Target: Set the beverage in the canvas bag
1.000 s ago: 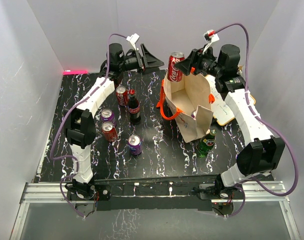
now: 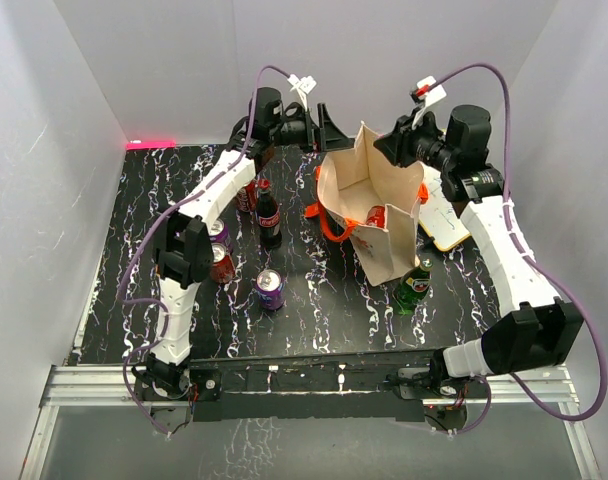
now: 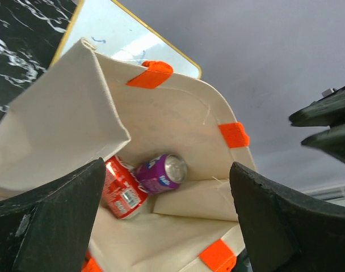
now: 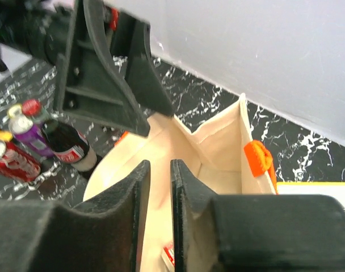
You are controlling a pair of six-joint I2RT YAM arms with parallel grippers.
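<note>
The canvas bag [image 2: 384, 245] stands open right of centre, with a red can [image 3: 122, 187] and a purple can [image 3: 161, 173] lying inside. My left gripper [image 2: 324, 135] hangs open over the bag's back-left, its fingers framing the bag's interior in the left wrist view. My right gripper [image 2: 392, 148] is over the bag's right rear, with its fingers a narrow gap apart in the right wrist view and nothing seen held between them.
A cola bottle [image 2: 268, 220], red cans [image 2: 222, 266] and purple cans [image 2: 269, 290] stand left of the bag. A green bottle [image 2: 414, 285] stands at its front right, a whiteboard [image 2: 446, 225] behind it.
The red can my right gripper held above the bag is gone from it; a red can shows inside. My left gripper has moved right toward the bag, whose shape has shifted.
</note>
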